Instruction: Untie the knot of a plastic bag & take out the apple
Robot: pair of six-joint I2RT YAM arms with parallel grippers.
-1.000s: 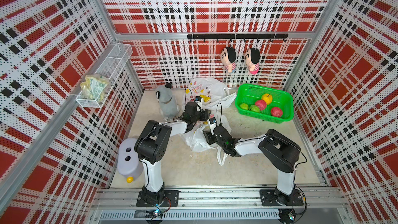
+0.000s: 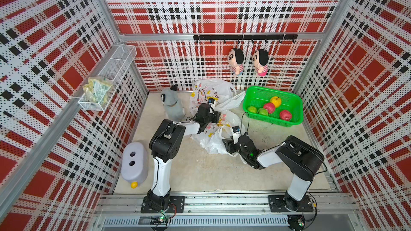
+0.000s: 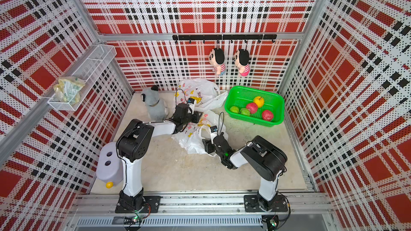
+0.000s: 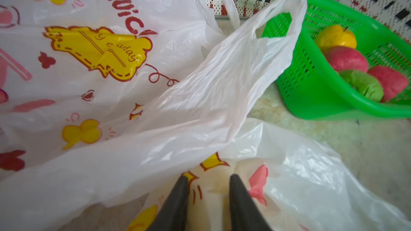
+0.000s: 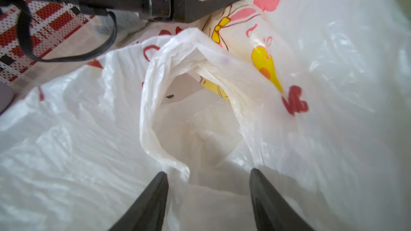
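Note:
A white printed plastic bag (image 2: 205,143) lies crumpled mid-table, a second bag (image 2: 214,85) behind it. In the right wrist view a round opening in the bag (image 5: 197,119) shows white plastic within; no apple can be made out there. My left gripper is at the printed plastic near the back of the front bag, its blurred fingers apart; whether plastic is between them is unclear. My right gripper stands open at the front bag's opening, fingers either side of its lower part.
A green basket (image 2: 272,119) of several fruits is at the back right. A grey plush toy (image 2: 171,104) stands back left, a lilac object (image 2: 134,162) front left. Two dolls hang on the back wall. The table's front middle is clear.
My left gripper has moved slightly right and up in the top left view. My right gripper has moved right and toward the front, with the front bag's shape changing.

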